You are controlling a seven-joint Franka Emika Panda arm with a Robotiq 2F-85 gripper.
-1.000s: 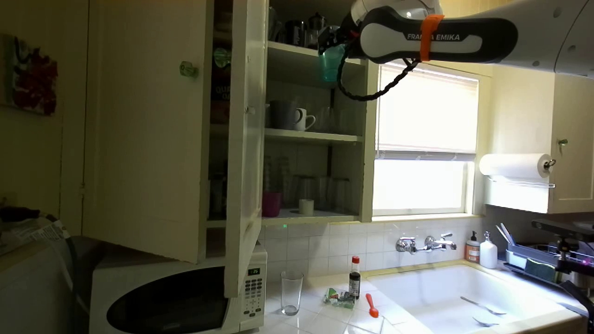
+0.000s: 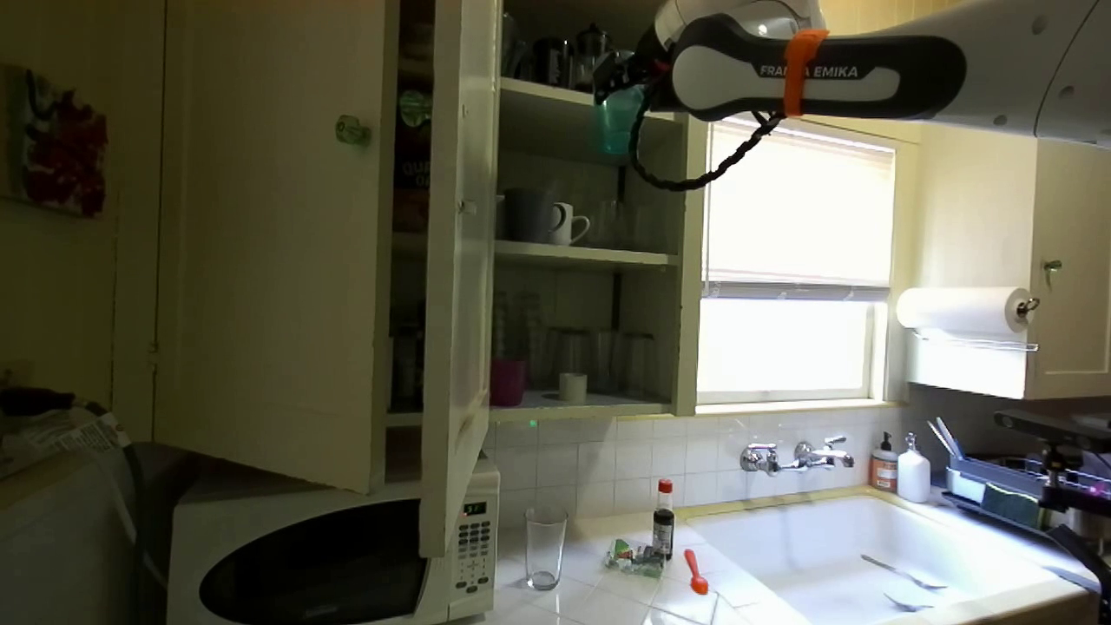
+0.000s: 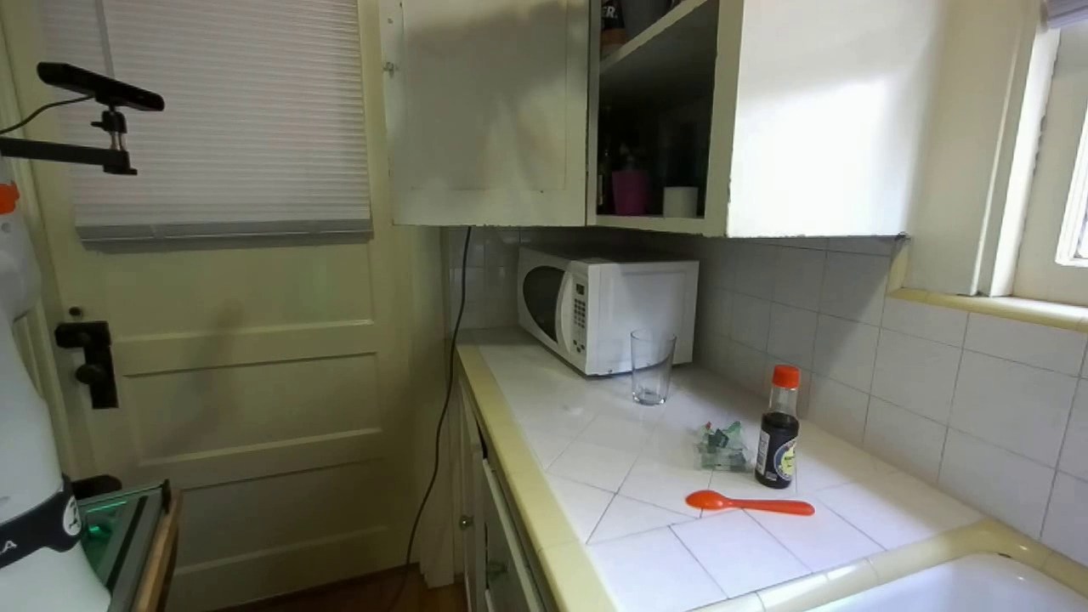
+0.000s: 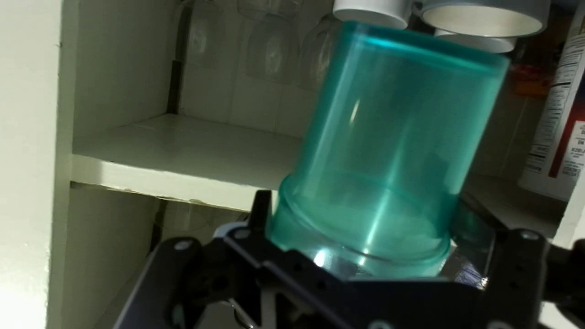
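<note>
A translucent teal cup (image 4: 392, 142) fills the middle of the wrist view. My gripper has its fingers (image 4: 260, 211) wide apart, with the cup between them. Whether both fingers press on it, I cannot tell. In exterior view 1 the gripper (image 2: 622, 73) is high up at the open cabinet's right side. The teal cup (image 2: 620, 123) hangs below it, in front of the upper shelf's edge, with no support visible beneath. Neither gripper nor cup appears in exterior view 2.
Mugs (image 2: 531, 215) and glasses stand on the cabinet shelves (image 2: 583, 253); an open door (image 2: 458, 281) flanks them on the left. Below, the counter carries a clear glass (image 3: 652, 369), a sauce bottle (image 3: 778, 433), a crumpled wrapper (image 3: 723, 447) and an orange spoon (image 3: 750, 503).
</note>
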